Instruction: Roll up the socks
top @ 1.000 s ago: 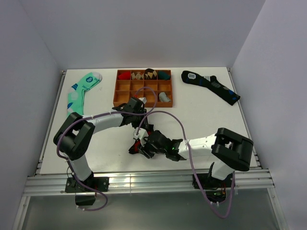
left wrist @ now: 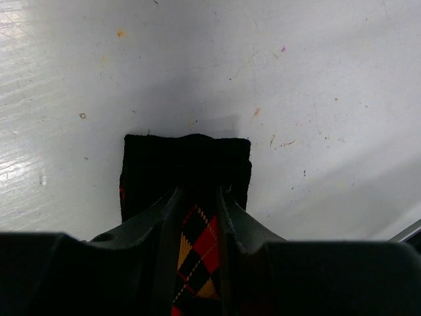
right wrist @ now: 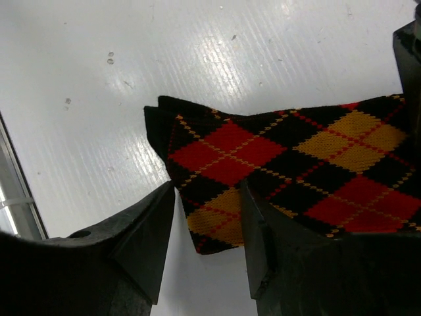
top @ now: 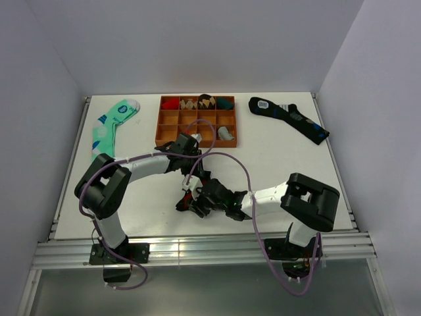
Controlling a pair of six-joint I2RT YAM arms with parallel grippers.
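Note:
An argyle sock pair in black, red and orange [right wrist: 348,148] lies flat on the white table under both grippers, mostly hidden by the arms in the top view [top: 182,205]. My left gripper is closed on the sock [left wrist: 184,151], its fingertips near one black end. My right gripper is part open over the other end, where two layered black edges stick out; its fingertips sit at the fabric.
A wooden divided box [top: 168,131] with rolled socks stands at the back centre. Turquoise socks [top: 105,135] lie at back left, black socks [top: 302,125] at back right. The table's front edge runs close below the grippers.
The right arm's elbow has shifted slightly toward the left. The left arm and the sock look unchanged in the top view.

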